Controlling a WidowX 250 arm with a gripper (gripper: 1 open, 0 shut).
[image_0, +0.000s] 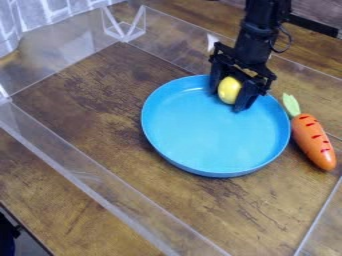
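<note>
A yellow object (229, 91) is in the black gripper (235, 86) at the back rim of a blue round plate (207, 135). The gripper's fingers close around it, partly hiding it. The arm reaches down from the top of the view. An orange toy carrot (311, 140) with a pale green top lies just right of the plate.
The wooden surface (80, 95) is bare to the left of the plate. Clear low walls or strips run along the left, back and right edges of the work area.
</note>
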